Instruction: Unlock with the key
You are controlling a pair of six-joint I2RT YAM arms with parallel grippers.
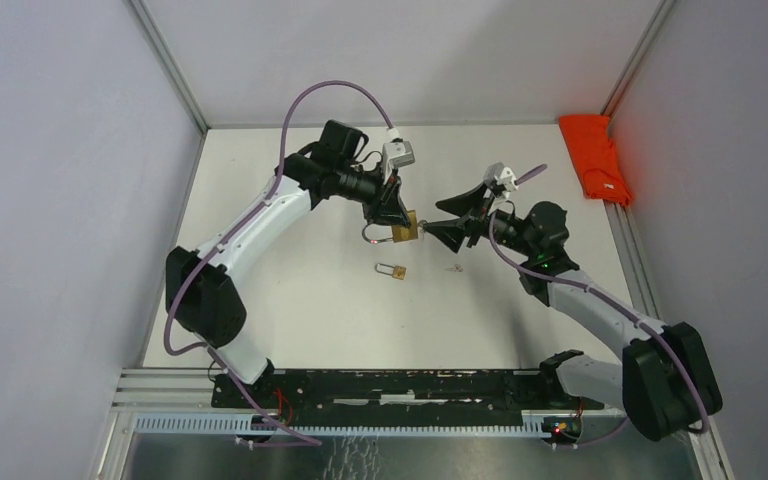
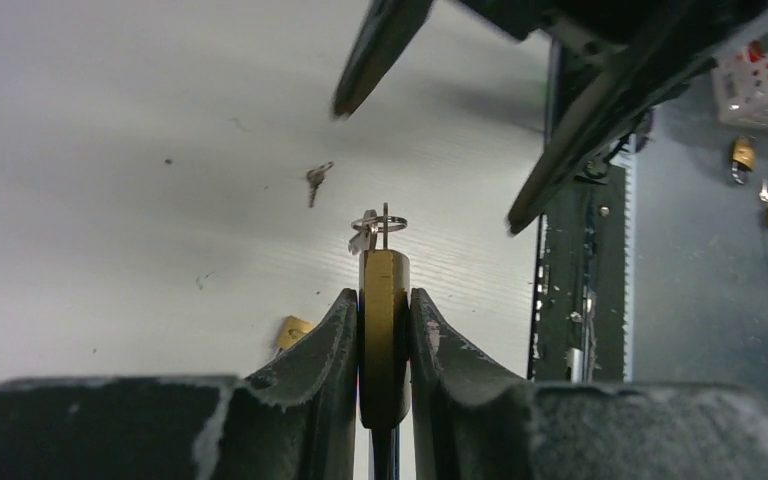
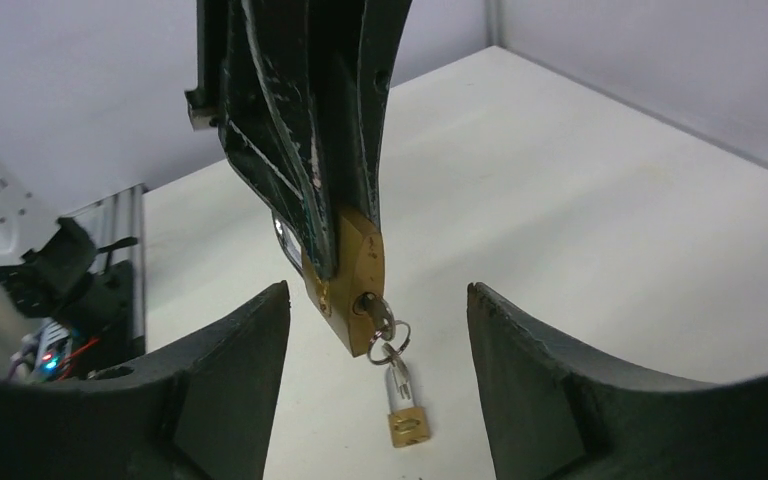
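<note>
A brass padlock (image 1: 405, 225) is held sideways in my left gripper, whose fingers close on its body. A key with a ring sits at the padlock's end, clearest in the right wrist view (image 3: 386, 335). My right gripper stands open just in front of that key, with nothing between its fingers. A second padlock (image 1: 391, 271) lies on the table below, and a loose key (image 2: 317, 178) lies to its right.
A red cloth (image 1: 595, 157) is at the back right of the white table. In the left wrist view, a basket and more padlocks show beyond the table edge.
</note>
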